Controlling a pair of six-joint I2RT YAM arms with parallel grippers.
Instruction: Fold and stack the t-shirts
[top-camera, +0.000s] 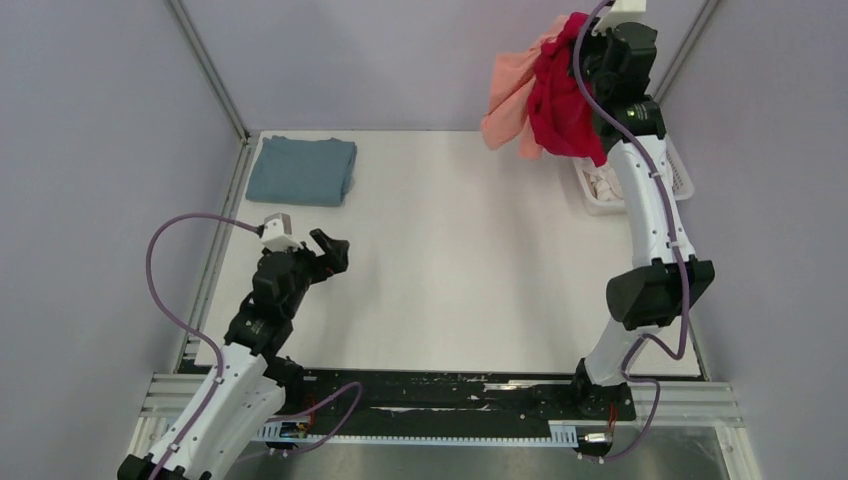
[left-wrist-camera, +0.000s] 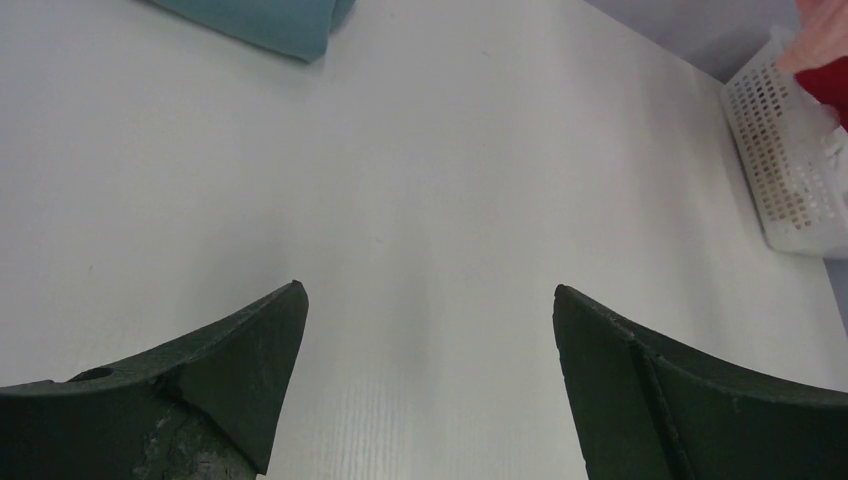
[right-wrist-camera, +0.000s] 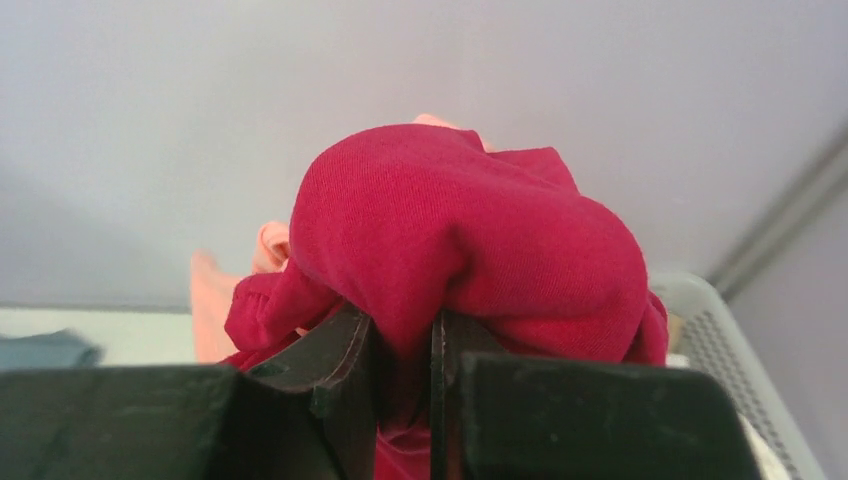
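High at the back right, my right gripper is shut on a bunched red t-shirt (top-camera: 562, 90), which hangs with a salmon t-shirt (top-camera: 507, 90) beside and behind it. A folded teal t-shirt (top-camera: 300, 170) lies flat at the back left of the white table (top-camera: 450, 260). My left gripper is held over the left part of the table, open and empty.
A white plastic basket (top-camera: 600, 205) with pale cloth in it sits at the back right, partly hidden below the hanging shirts and right arm. The middle and front of the table are clear.
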